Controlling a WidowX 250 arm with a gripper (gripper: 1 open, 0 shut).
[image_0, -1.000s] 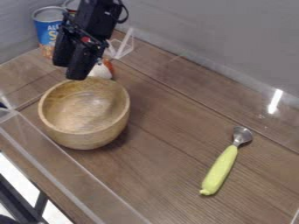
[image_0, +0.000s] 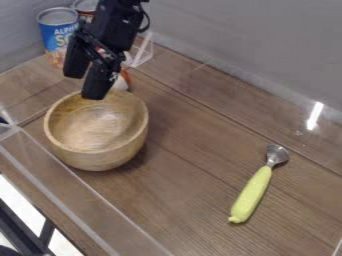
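Observation:
My black gripper (image_0: 84, 74) hangs over the back left rim of a wooden bowl (image_0: 96, 140), its fingers open and pointing down. The bowl is empty. Behind the gripper, partly hidden by it, lies a white and orange object (image_0: 120, 82). A utensil with a pale yellow handle (image_0: 251, 193) and a metal head lies on the wooden counter to the right.
Cans, one blue labelled (image_0: 56, 29), stand in the back left corner. A clear plastic edge runs along the near left. The middle and right of the counter (image_0: 194, 130) are mostly clear, up to the wall.
My gripper has shifted slightly lower and to the right above the bowl. The bowl and the utensil have not moved.

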